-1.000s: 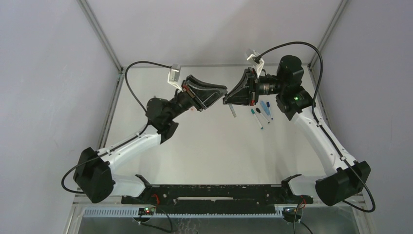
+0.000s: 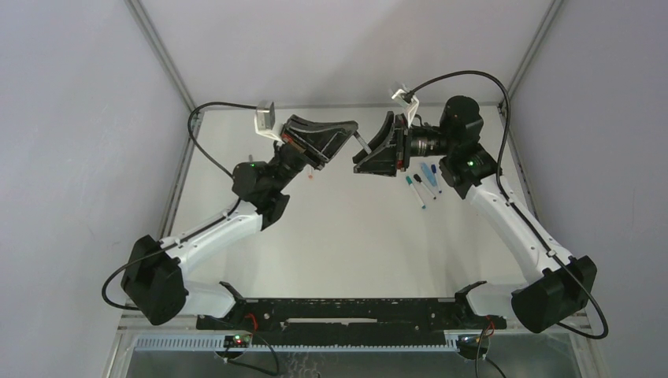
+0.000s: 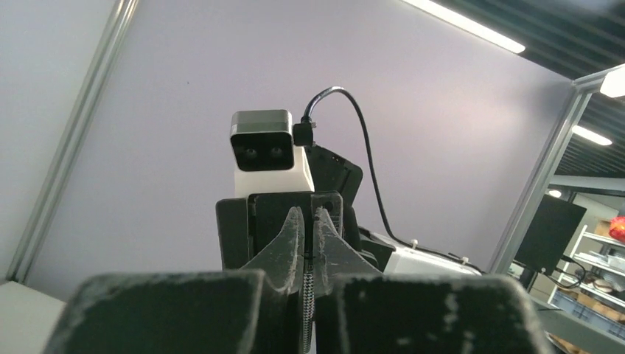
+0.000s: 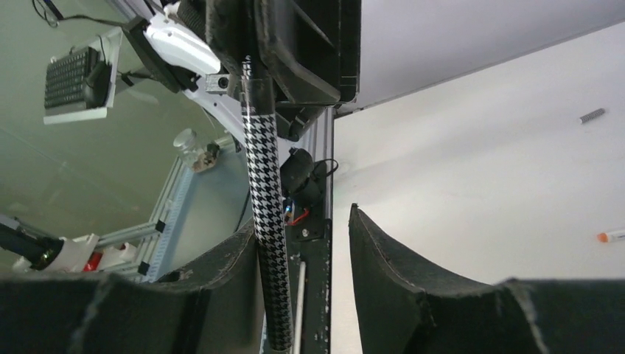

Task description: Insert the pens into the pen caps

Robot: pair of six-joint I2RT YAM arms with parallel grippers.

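Observation:
A slim black-and-white houndstooth pen hangs from my left gripper, which is shut on its dark end. Its patterned body also shows as a thin strip in the left wrist view, low between the fingers. My right gripper stands open, facing the left one. In the right wrist view the pen's lower part passes close in front of one finger; whether they touch, I cannot tell. A small patterned piece, perhaps a cap, lies on the table. An orange-tipped piece lies at that view's edge.
Several pens lie on the right of the white table, among them a teal-ended pen and a black-ended pen. Blue items rest just behind them. The table's middle and front are clear.
My right gripper has opened; the pen that stuck out below it now hangs from the left gripper. The left arm has drawn back left and slightly up in the view; the right has shifted slightly left.

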